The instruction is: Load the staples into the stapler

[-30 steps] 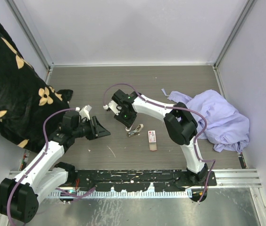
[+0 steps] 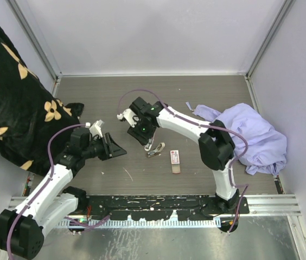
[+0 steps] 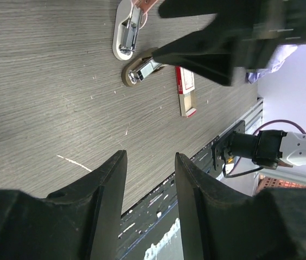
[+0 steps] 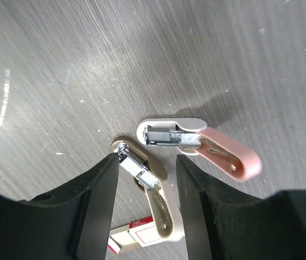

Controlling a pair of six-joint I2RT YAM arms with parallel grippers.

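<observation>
A white-and-pink stapler (image 4: 226, 154) and a brown-and-beige stapler (image 4: 166, 211) lie close together on the table, their handles folded back and metal magazines exposed. Beside the brown one is a red-and-white staple box (image 2: 174, 157), its inner tray partly slid out. Over the staplers hovers my right gripper, its fingers apart with nothing between them. Whether staples sit in either magazine, I cannot tell. Off to the left of both staplers, my left gripper stands open and empty above bare table.
A lavender cloth (image 2: 250, 138) is heaped at the right, and a dark flowered blanket (image 2: 25, 92) covers the left side. Thin pale marks (image 3: 74, 162) show on the table front. The back of the table is largely clear.
The right gripper has shifted slightly back and left, and its forearm has swung a little to the right. More of the white stapler shows in the top view. The left arm stays still.
</observation>
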